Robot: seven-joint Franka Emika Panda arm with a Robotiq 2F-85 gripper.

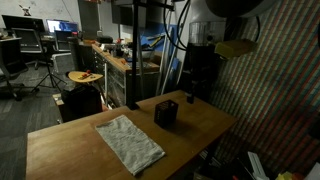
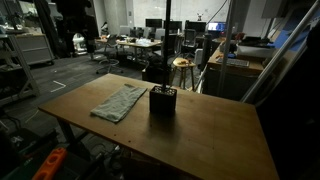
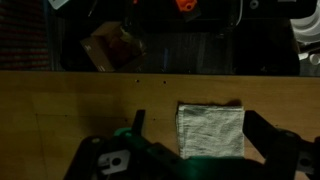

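A pale grey-white cloth [image 1: 130,142] lies flat on the wooden table, and in exterior view 2 the same cloth [image 2: 118,102] is left of the box. The small black open-topped box [image 1: 166,113] stands upright on the tabletop beside it; exterior view 2 shows the box [image 2: 162,101] with a pale patterned rim. Above the table edge, my gripper is open in the wrist view, its two fingers wide apart with nothing between them. Below it in that view appears the cloth [image 3: 210,131], partly covered by the gripper's body.
Bare tabletop [image 2: 220,130] stretches to the right of the box in exterior view 2. A dark vertical post [image 1: 134,55] rises behind the table. Beyond the table edge, a cardboard box [image 3: 110,47] sits lower down in the wrist view. A stool [image 1: 84,77] stands farther back.
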